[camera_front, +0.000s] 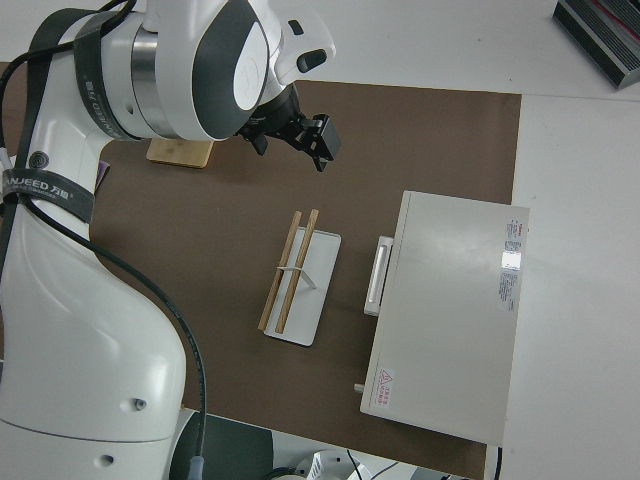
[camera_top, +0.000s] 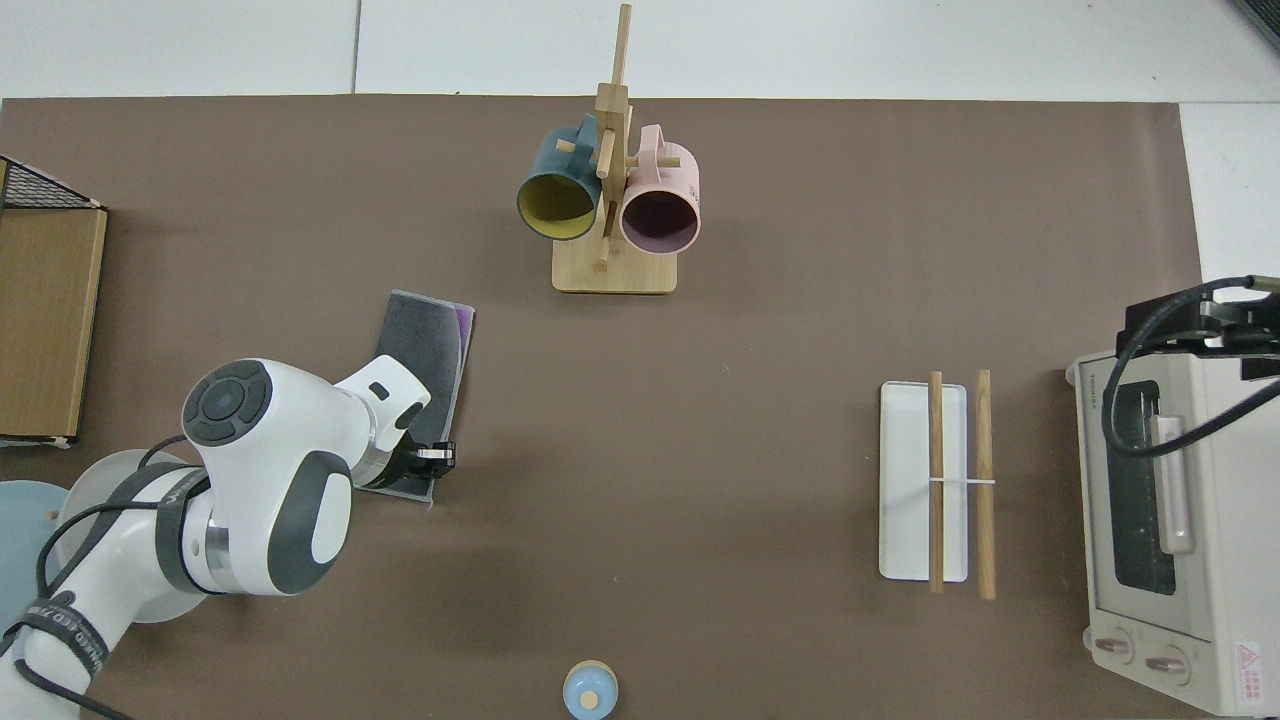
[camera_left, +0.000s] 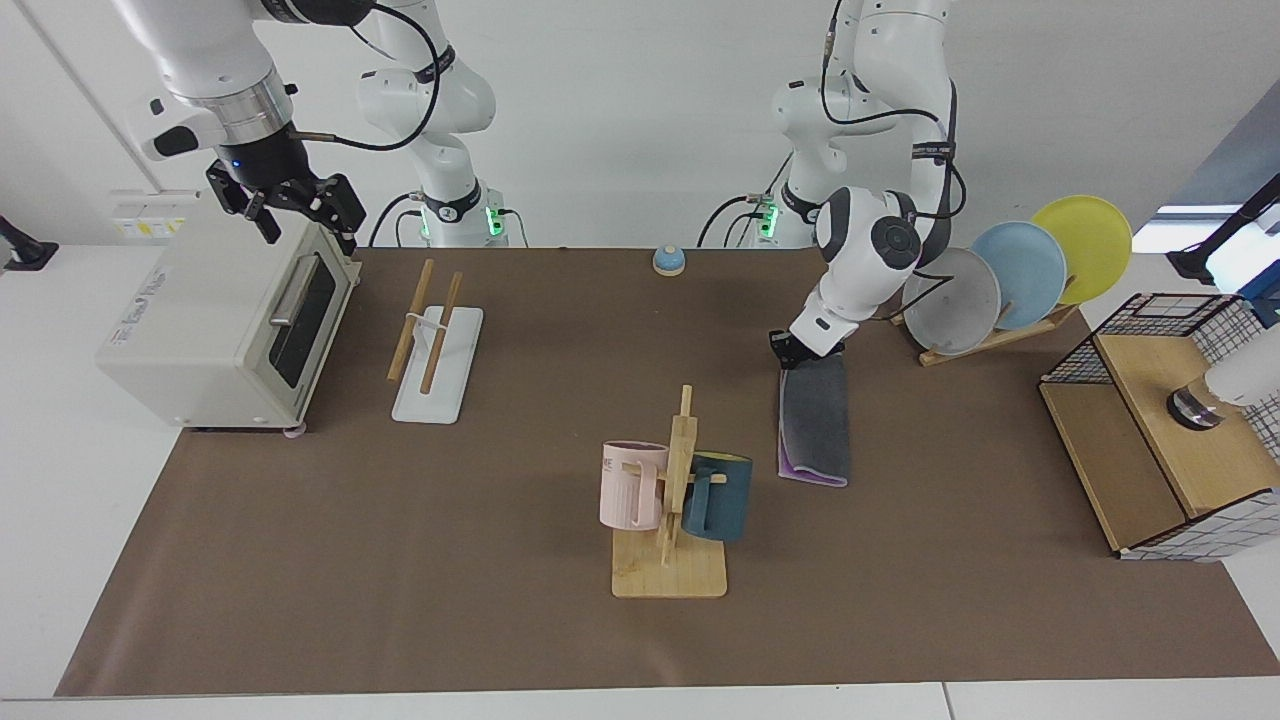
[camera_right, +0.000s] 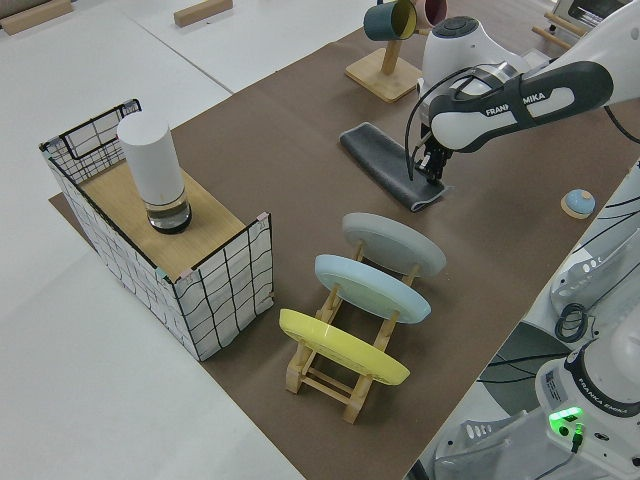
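Note:
One arm's gripper (camera_left: 806, 350) is down on the folded grey cloth (camera_left: 813, 426) with its purple edge, seen at lower left of the top view and right of centre in the left view. Its fingertips are hidden under the wrist and at the cloth, so whether it is open or shut is unclear. The other gripper (camera_left: 288, 204) hangs high over the white oven (camera_left: 192, 336); whether it is open or shut is hard to make out.
A mug tree (camera_top: 612, 276) holds teal and pink mugs. A white board with two wooden bars (camera_top: 902, 480), a small blue object (camera_top: 590, 690), a plate rack with plates (camera_right: 340, 345) and a wire-sided shelf (camera_right: 215, 285) stand around open mat.

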